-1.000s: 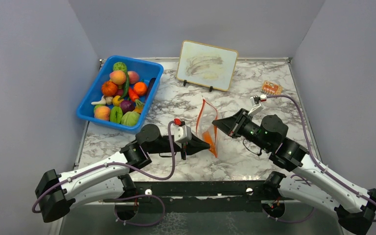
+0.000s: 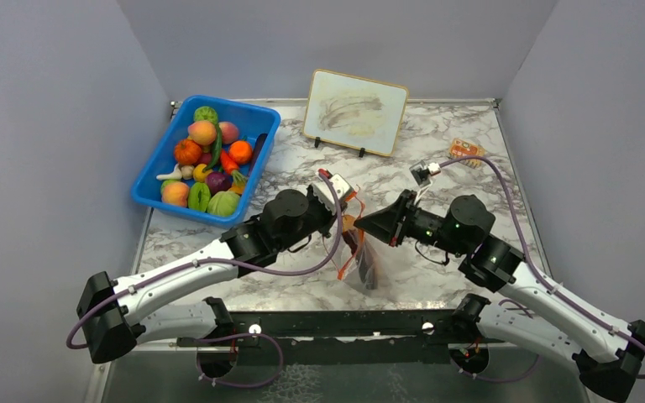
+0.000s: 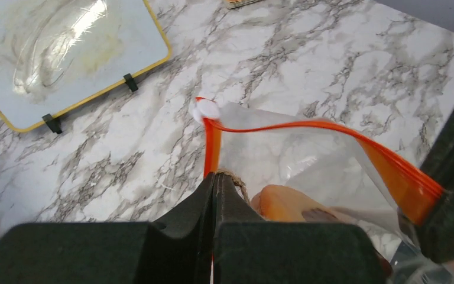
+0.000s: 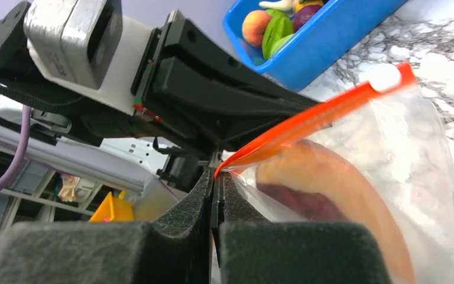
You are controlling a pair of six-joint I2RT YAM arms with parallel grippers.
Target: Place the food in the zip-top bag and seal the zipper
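Note:
The clear zip top bag (image 2: 369, 267) with an orange zipper strip (image 4: 325, 121) stands at the middle front, its mouth gaping. Through its film shows tan-orange food (image 3: 281, 201) with dark reddish-brown parts. In the right wrist view, my right gripper is shut on the strip at one side of the mouth. My left gripper is shut with its tips at the opposite side of the mouth. The strip runs down behind its tips, and a loop of twine on the food is pinched between its fingers. In the right wrist view the strip hides the ends of the left fingers.
At the back left sits a blue bin (image 2: 147, 175) of toy fruit and vegetables. A white board (image 2: 357, 113) on black clips stands at the back, a small orange packet (image 2: 467, 152) at back right. The marble table is clear around the bag.
My left gripper has moved from the near end of the bag's mouth toward the back. The mouth has spread and its outline shifted left and nearer. My right gripper has shifted slightly left.

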